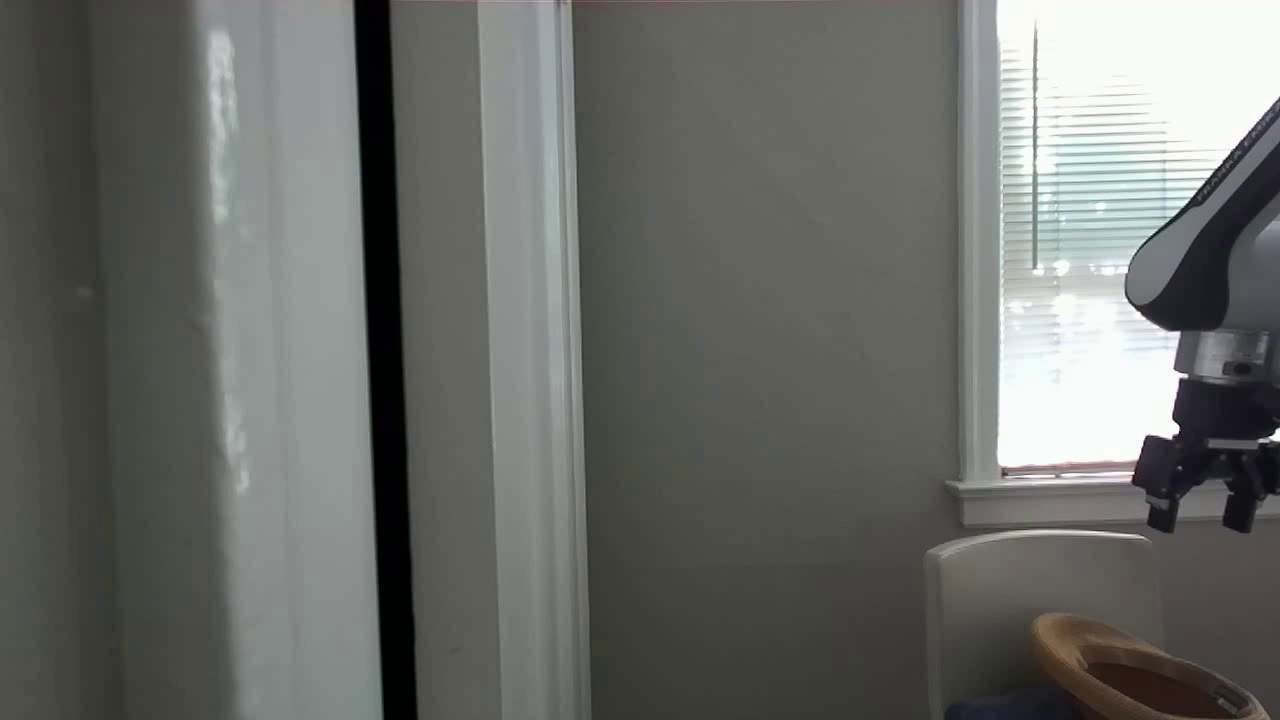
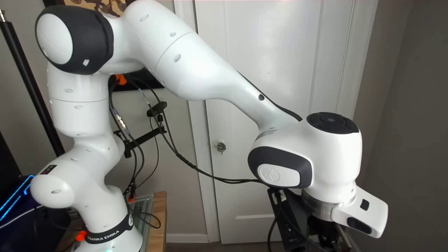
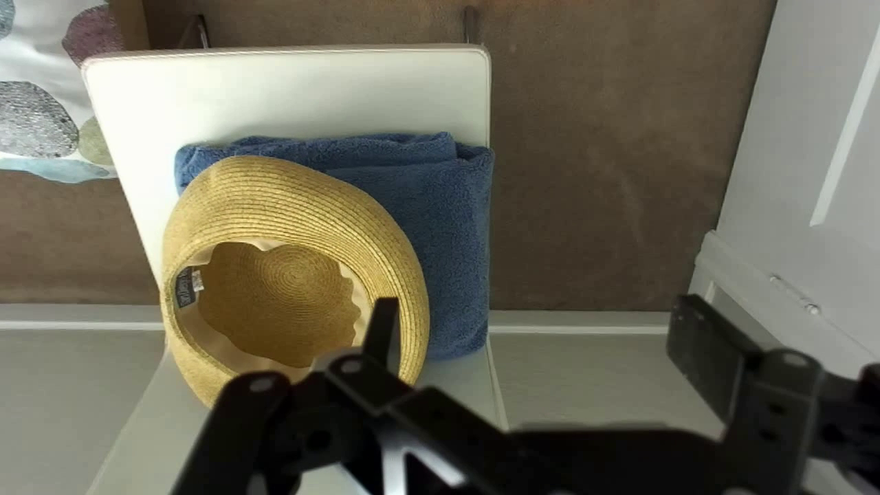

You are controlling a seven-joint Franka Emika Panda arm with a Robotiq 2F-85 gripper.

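Observation:
A tan straw hat lies crown down on a folded blue towel, its hollow facing up. Both rest on the seat of a white chair. My gripper is open, its black fingers wide apart with nothing between them. In the wrist view the left finger overlaps the hat's right brim, while the right one shows over the wall and door side. Exterior view 1 has the gripper high above the hat, clear of it. The second exterior view hides the fingertips and does not show the hat.
The chair's backrest rises below the window sill. A white door stands to the right in the wrist view, and patterned fabric at upper left. Bare brown floor lies right of the chair.

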